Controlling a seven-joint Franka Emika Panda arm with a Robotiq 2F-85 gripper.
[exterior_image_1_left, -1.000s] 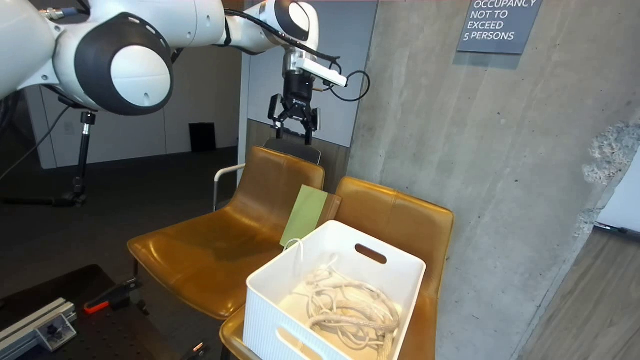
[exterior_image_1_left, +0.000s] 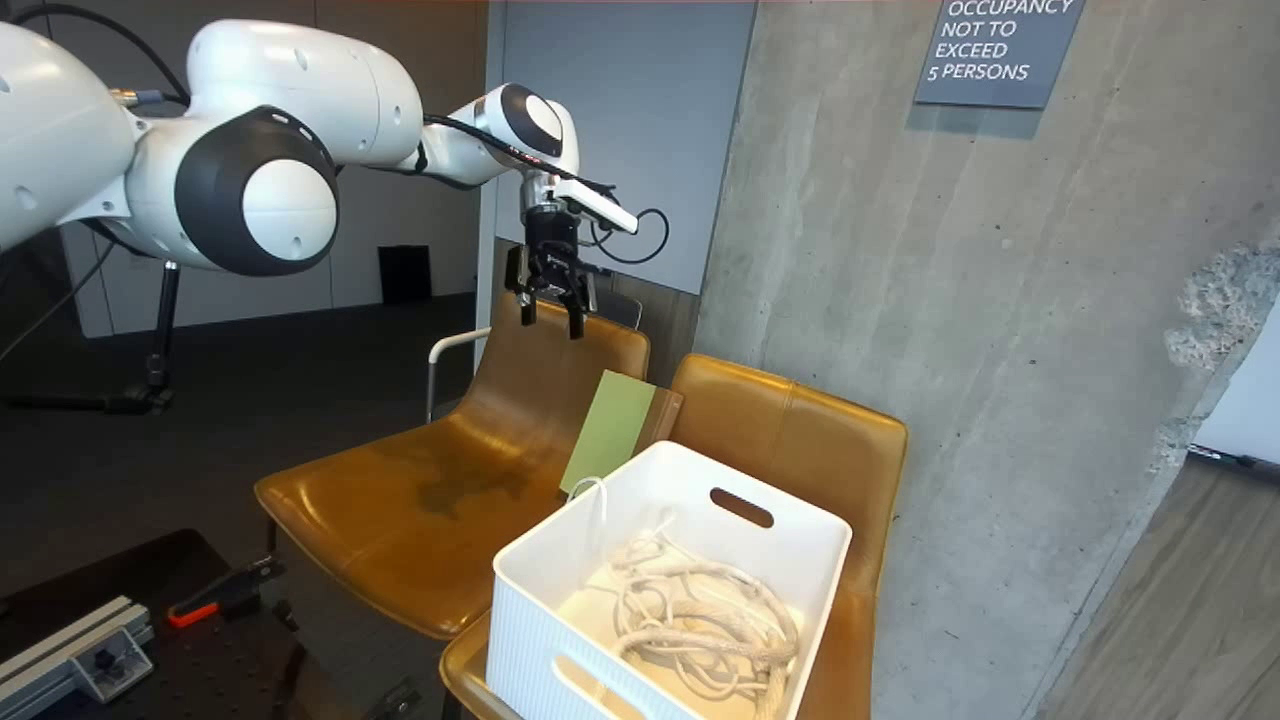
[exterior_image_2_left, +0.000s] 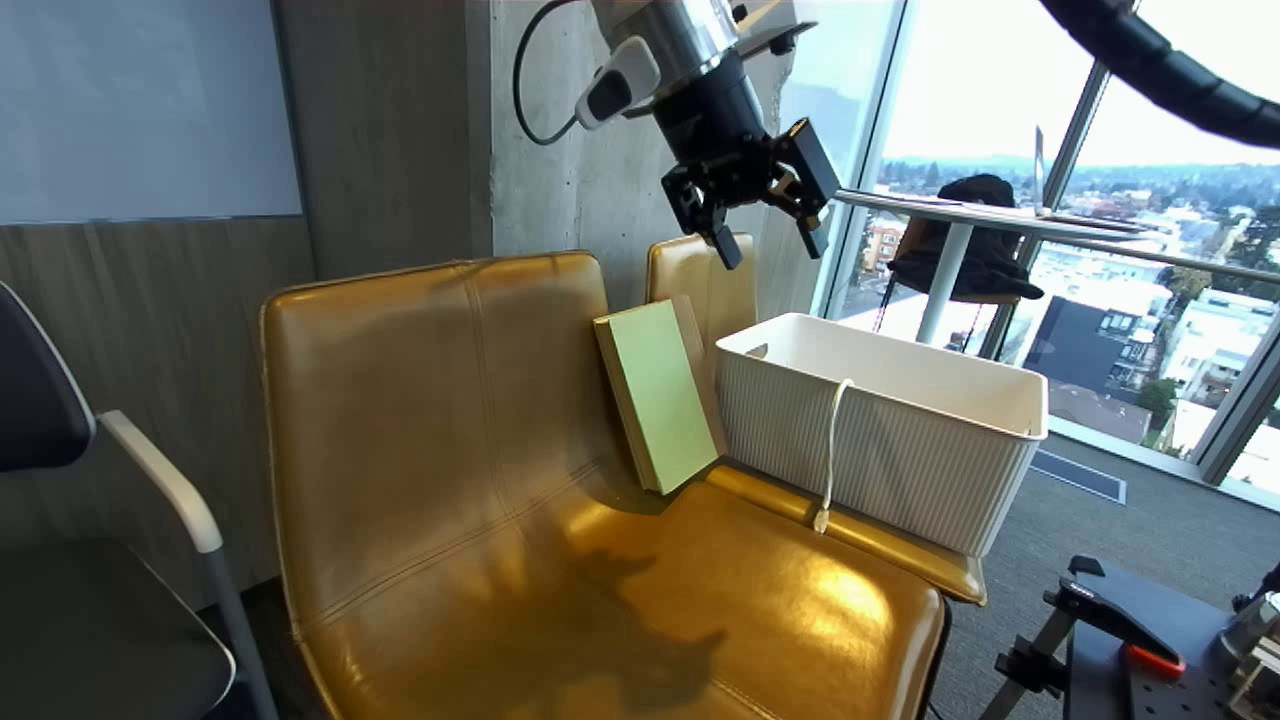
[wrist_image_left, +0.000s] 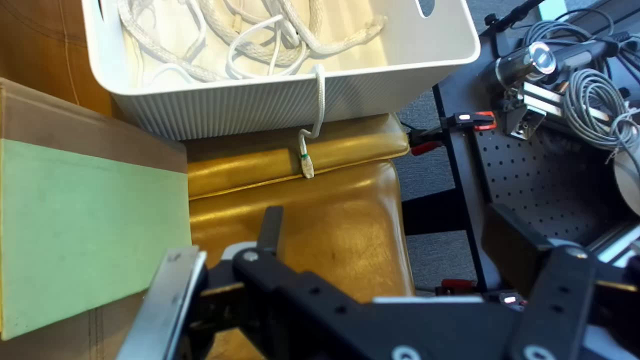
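My gripper (exterior_image_1_left: 553, 314) hangs open above the left brown chair (exterior_image_1_left: 402, 492), its fingers spread with nothing between them. In the second exterior view the gripper (exterior_image_2_left: 774, 246) is above and a little right of the green book (exterior_image_2_left: 662, 390), clear of it. That book leans upright where the two chairs meet. A white bin (exterior_image_2_left: 882, 414) stands on the other chair with pale ropes (exterior_image_1_left: 708, 618) coiled inside. One rope end (exterior_image_2_left: 830, 456) hangs over the bin's near side, its tip reaching the chair seat. From the wrist, this hanging rope (wrist_image_left: 319, 102) shows beyond the fingers, untouched.
A black table (wrist_image_left: 534, 162) with a clamp, cables and metal parts stands to the side of the chairs. Behind the chairs rises a concrete wall (exterior_image_1_left: 1020, 360). The left chair's seat is clear.
My gripper has come lower and moved left in the first exterior view. It remains open. The bin, ropes and book have stayed where they were.
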